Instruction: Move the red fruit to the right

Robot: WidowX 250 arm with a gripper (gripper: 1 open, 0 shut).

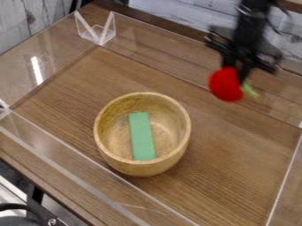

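The red fruit point(227, 85), round with a green stem or leaf point(248, 91) on its right side, is in the right half of the view, behind and to the right of the bowl. My dark gripper point(228, 67) comes down from the upper right and is shut on it. The fruit seems to be off the table, though how high I cannot tell. Motion blur hides the fingertips.
A wooden bowl point(104, 132) with a green block point(141, 135) inside stands front of centre. At the back left is a clear, pale-edged object point(97, 30). Bare tabletop point(224, 159) spreads across the right side.
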